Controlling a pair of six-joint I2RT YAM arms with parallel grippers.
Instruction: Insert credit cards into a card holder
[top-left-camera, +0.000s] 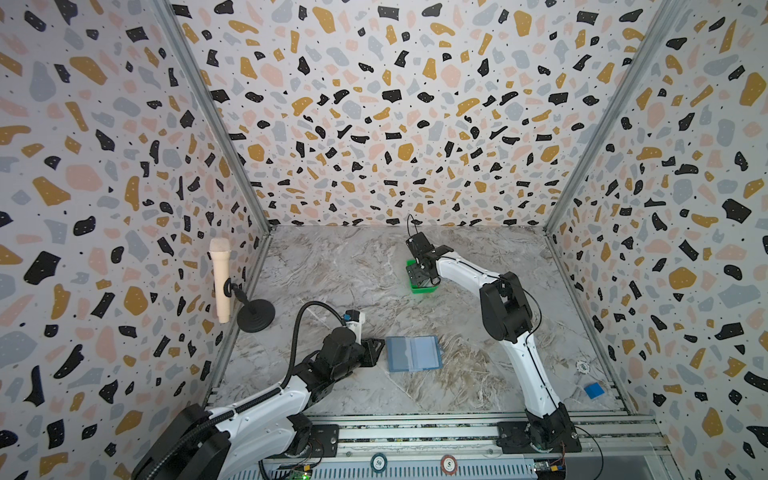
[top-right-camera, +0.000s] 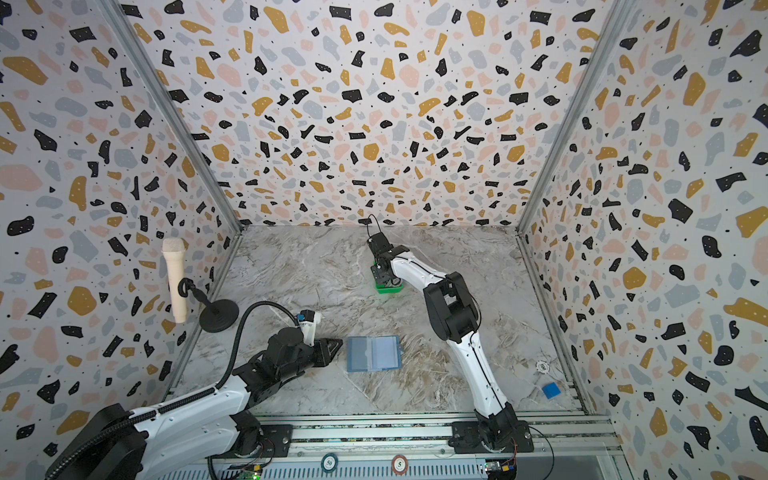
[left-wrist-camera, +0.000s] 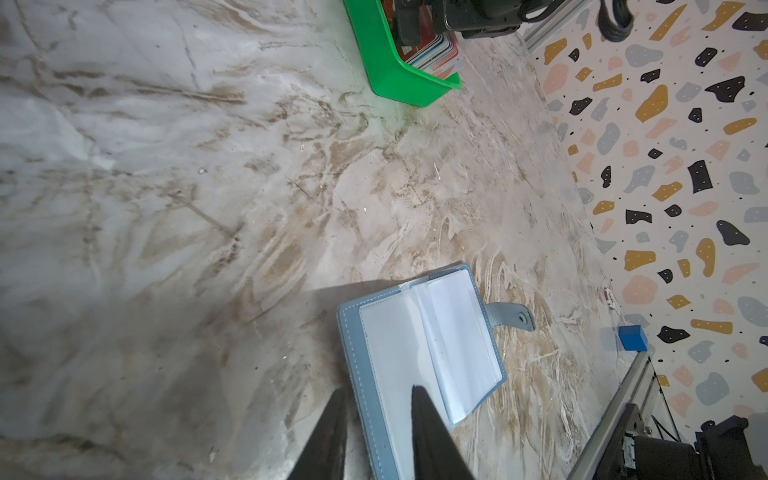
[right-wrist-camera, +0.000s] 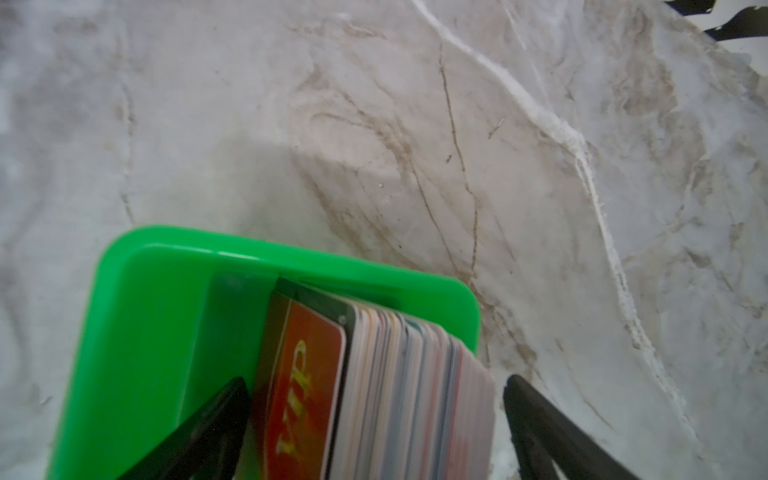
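Observation:
In the right wrist view, a row of upright cards leans in a green bin; a red card faces outward at the left of the row. My right gripper is open at the bin, its fingers on either side of the card row. The card holder, blue-grey with pale clear pockets, lies spread flat on the table. In the left wrist view its strap tab sticks out at one side. My left gripper hangs beside and above the holder, partly open, with nothing between its fingers.
A black round-based stand with a beige tube stands at the left of the table. A small blue block lies at the front right. Around the holder and between it and the bin, the marble table is mostly clear.

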